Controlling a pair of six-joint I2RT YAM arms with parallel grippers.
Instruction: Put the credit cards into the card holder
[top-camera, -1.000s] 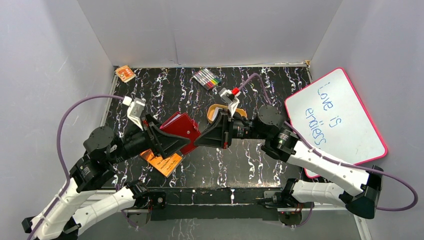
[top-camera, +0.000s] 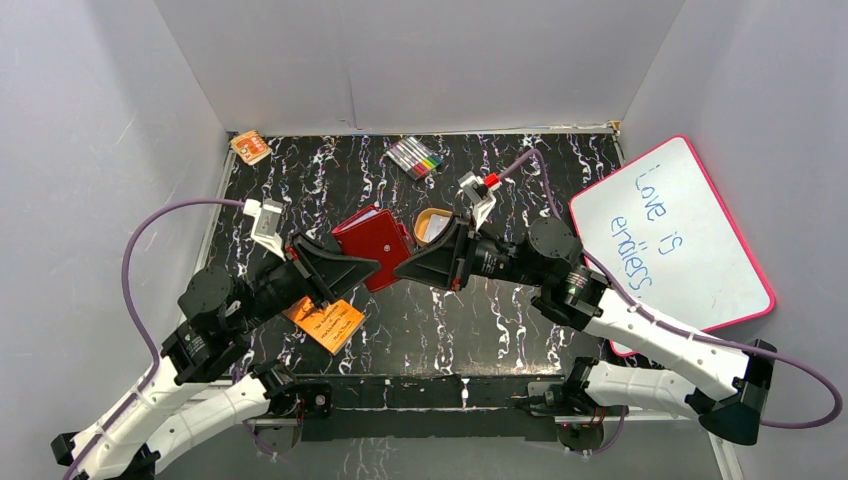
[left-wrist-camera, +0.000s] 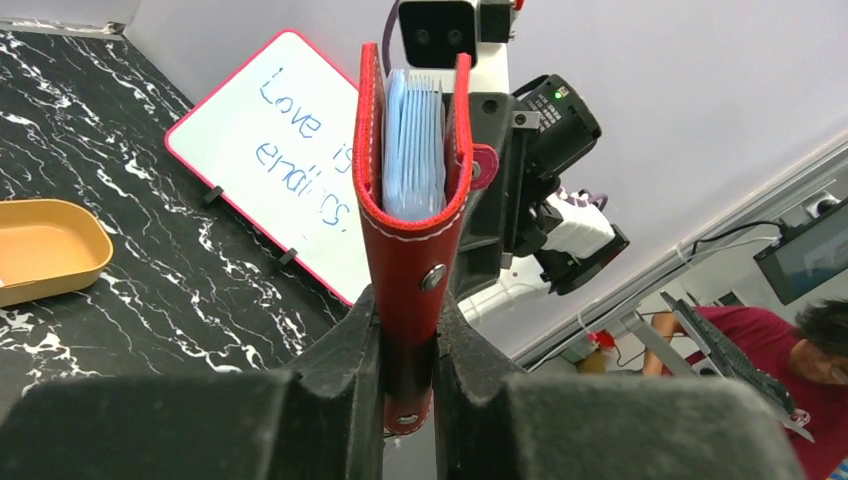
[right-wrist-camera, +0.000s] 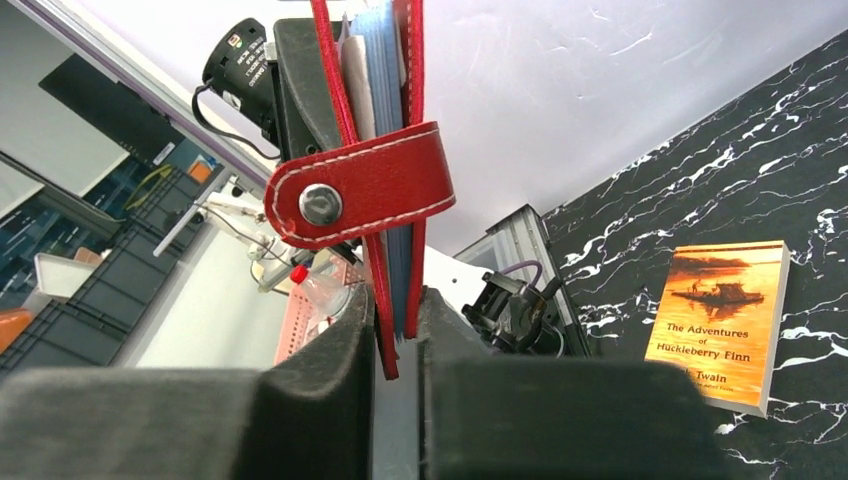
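A red leather card holder (top-camera: 372, 245) with a snap strap (right-wrist-camera: 390, 180) and clear blue card sleeves (left-wrist-camera: 412, 140) is held upright between both grippers. My left gripper (top-camera: 365, 268) is shut on its lower part, seen end-on in the left wrist view (left-wrist-camera: 408, 350). My right gripper (top-camera: 405, 268) is at the opposite side, its fingertips (right-wrist-camera: 350, 340) on either side of the holder's lower edge; whether they grip it is unclear. Behind, the yellow tray (top-camera: 432, 218) holds pale flat items, partly hidden in the top view.
An orange book (top-camera: 330, 322) lies front left, a small book (top-camera: 250, 148) back left, markers (top-camera: 413, 157) at the back. The whiteboard (top-camera: 670, 250) leans at the right. Some bare table shows front centre.
Over the last second both arms and the holder have shifted slightly right, the right arm's fingertips also a little toward the back.
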